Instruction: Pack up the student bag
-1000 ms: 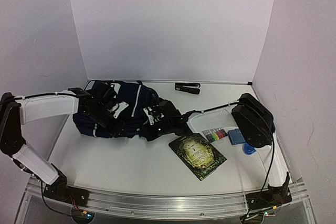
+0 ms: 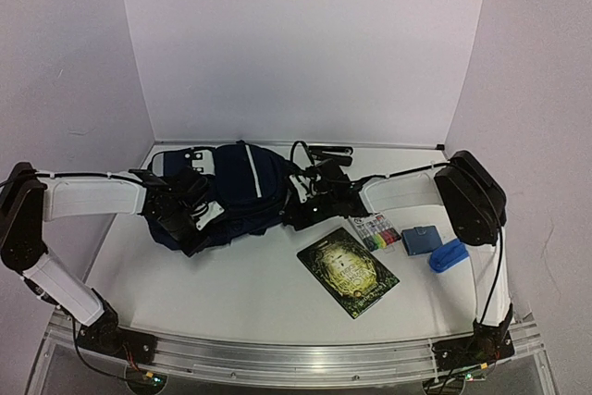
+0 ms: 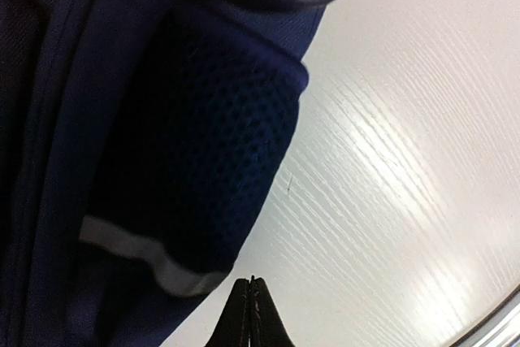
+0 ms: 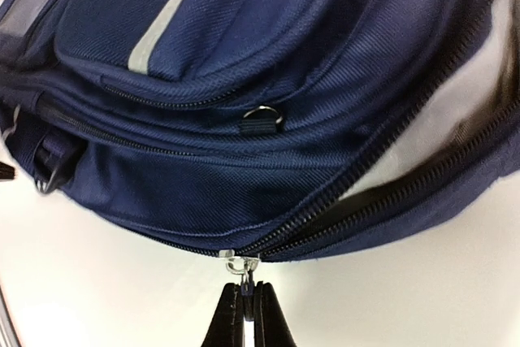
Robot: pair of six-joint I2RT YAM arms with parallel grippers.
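Observation:
The dark blue bag (image 2: 254, 178) lies on its side across the back left of the table. In the right wrist view its main zipper is partly parted, with pale lining (image 4: 422, 140) showing in the gap. My right gripper is shut on the metal zipper pull (image 4: 244, 266) at the bag's edge. Over the bag's left part, my left gripper is shut with nothing visible between its tips, beside the mesh side pocket (image 3: 211, 119). A book with a dark, yellow-green cover (image 2: 348, 272) lies in front of the bag, towards the right.
A pack of coloured markers (image 2: 375, 231), a blue notebook-like item (image 2: 422, 240) and a blue case (image 2: 449, 255) lie at the right, near the right arm. A black stapler (image 2: 333, 154) sits at the back. The front left table is clear.
My right gripper has moved right and slightly back, and the bag has shifted right with it. A strap loop now stands up near the stapler. My left arm moved slightly towards the front.

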